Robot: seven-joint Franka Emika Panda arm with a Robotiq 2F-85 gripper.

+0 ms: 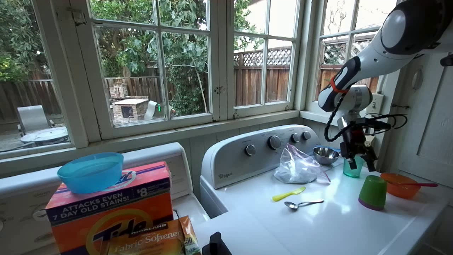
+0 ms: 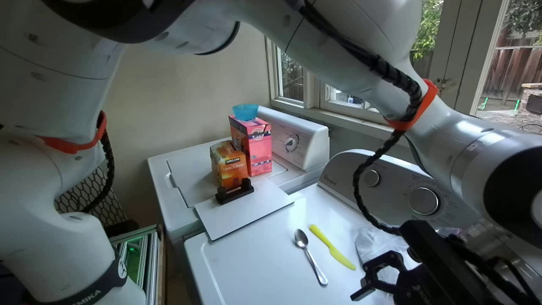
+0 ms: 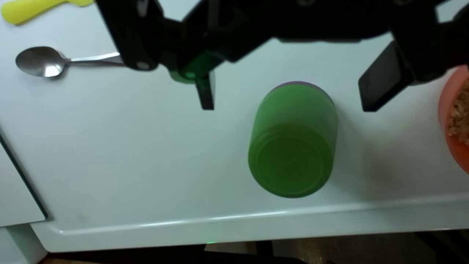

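Observation:
My gripper hangs over the white washer top with its fingers wide apart and nothing held. Below it and nearer the front edge, a green cup stands upside down, its purple rim on the surface; in exterior view 1 the cup sits just right of the fingers and lower. The wrist view has one finger to either side of the cup's far end, with clear space all round it. Behind the gripper in exterior view 1 is a teal cup, partly covered by the fingers.
An orange bowl with brown contents and a red utensil lies beside the green cup. A spoon, a yellow knife, a plastic bag and a metal bowl are also on the washer. Its middle front is bare.

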